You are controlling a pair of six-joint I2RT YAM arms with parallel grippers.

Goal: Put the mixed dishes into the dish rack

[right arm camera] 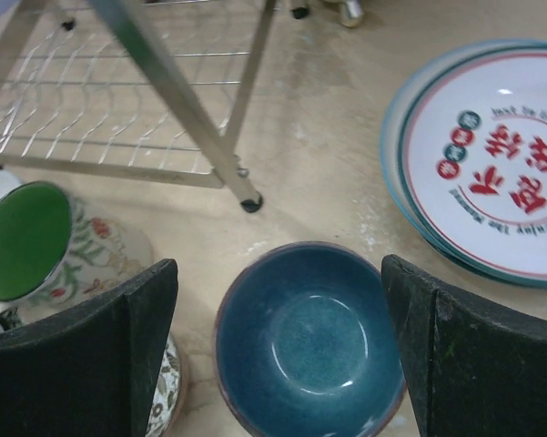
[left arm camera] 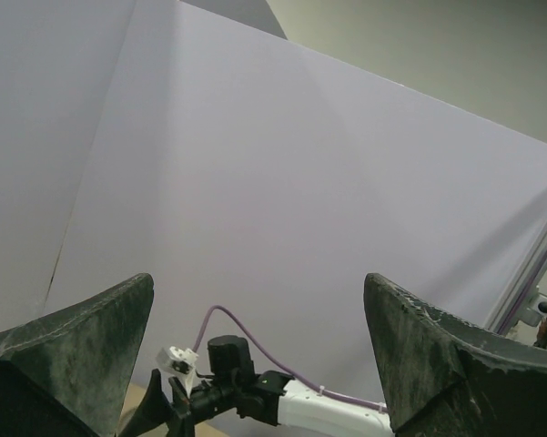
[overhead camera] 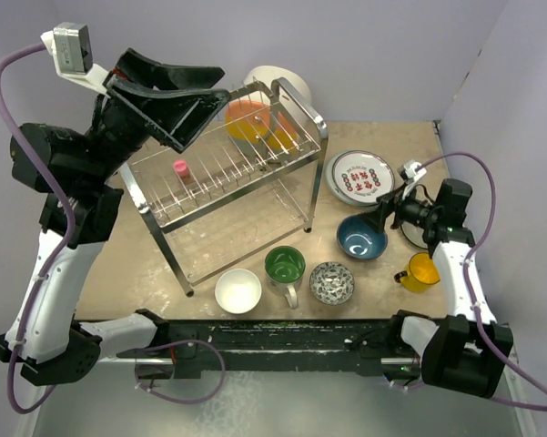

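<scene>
The metal dish rack (overhead camera: 241, 196) stands on the left and middle of the table, with an orange dish (overhead camera: 247, 119) at its far end. My right gripper (overhead camera: 375, 219) is open above the far edge of the blue bowl (overhead camera: 361, 238). In the right wrist view the blue bowl (right arm camera: 309, 341) shows between the spread fingers, nothing gripped. A white plate with red characters (overhead camera: 362, 176) lies stacked beyond the bowl. A green mug (overhead camera: 285, 265), a white bowl (overhead camera: 238, 291) and a patterned bowl (overhead camera: 332, 283) sit in front. High over the rack's left side, my left gripper (overhead camera: 203, 100) hangs open and empty.
To the right are a yellow mug (overhead camera: 420, 272) and a pale plate (overhead camera: 413, 233), partly under the right arm. A pink item (overhead camera: 181, 168) is on the rack. Behind it stands a white container (overhead camera: 278, 80). Bare table lies around the rack's legs.
</scene>
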